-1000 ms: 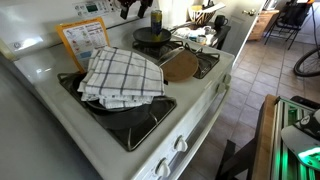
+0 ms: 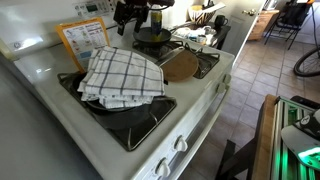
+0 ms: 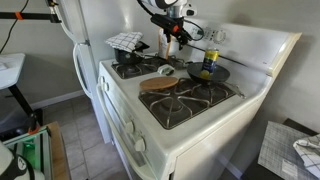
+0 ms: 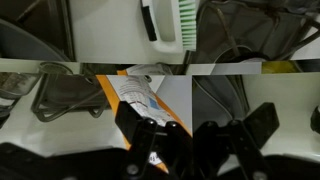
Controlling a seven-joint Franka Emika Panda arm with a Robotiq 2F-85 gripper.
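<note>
My gripper (image 2: 130, 20) hangs over the back of the white stove, its fingers apart and nothing seen between them. In the second exterior view the gripper (image 3: 178, 33) is above the rear of the stove, clear of the things on it. A checked cloth (image 2: 122, 75) covers most of a dark pan (image 2: 130, 117) on the near burners. Further along, a yellow and blue can stands in or behind a black frying pan (image 3: 209, 73). The dark fingers fill the lower wrist view, over an orange-edged printed sheet or pack (image 4: 150, 95).
A round wooden board (image 2: 181, 66) lies between the burners. A white brush (image 4: 168, 22) with green bristles rests on the stove top. An orange-framed sheet (image 2: 85, 40) leans at the back. The front burner (image 3: 180, 107) is otherwise bare.
My gripper has come down a little over the back of the stove. The cloth, pans, board and can have stayed where they were.
</note>
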